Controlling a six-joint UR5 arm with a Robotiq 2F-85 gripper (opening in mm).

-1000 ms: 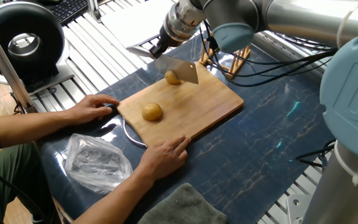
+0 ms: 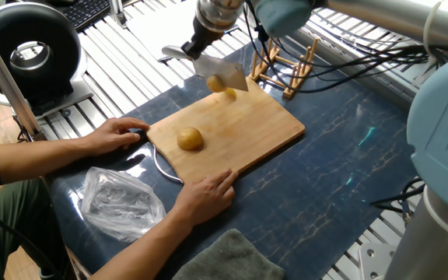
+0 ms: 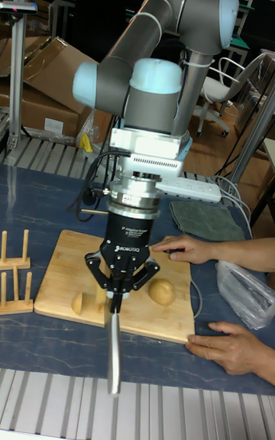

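Note:
A cleaver with a broad metal blade [image 2: 230, 73] is held by my gripper [image 3: 116, 296], whose fingers are closed on it. Its silver handle [image 3: 114, 358] points toward the camera in exterior view 3. Below lies a wooden cutting board [image 2: 274, 128]. One potato piece [image 2: 215, 83] is against the blade and looks raised with it, though contact is hard to judge. Another potato piece [image 2: 229, 93] rests on the board beneath; exterior view 3 shows a cut piece [image 3: 78, 303] there. A whole potato [image 2: 190, 138] sits nearer the person, clear of the blade.
A person's hands [image 2: 207, 196] steady the board at its near corners. A plastic bag [image 2: 121, 204] and a grey cloth [image 2: 230, 258] lie on the dark table. The wooden rack [image 2: 288, 78] stands close behind the board. Free table surface [image 2: 333, 171] extends to the right.
The blade was at the far potato and has since risen. That potato now shows as two separate pieces. The whole potato and the person's hands have stayed in place.

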